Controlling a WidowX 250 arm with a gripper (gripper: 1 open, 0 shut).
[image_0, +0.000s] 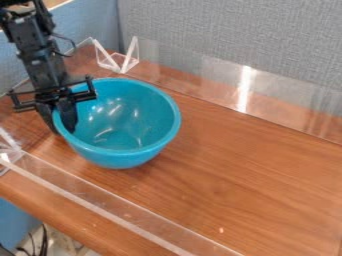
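A turquoise plastic bowl (134, 130) stands on the wooden table at the left of centre. My black gripper (62, 108) is at the bowl's left side, its fingers at the rim, one reaching down over the wall. Whether the fingers are shut on the rim or apart around it is too small and dark to tell.
The wooden table (241, 180) is bare to the right and front of the bowl. Clear low barriers run along its edges. A white angular bracket (115, 58) stands at the back left, and grey and blue padded walls surround the back and left.
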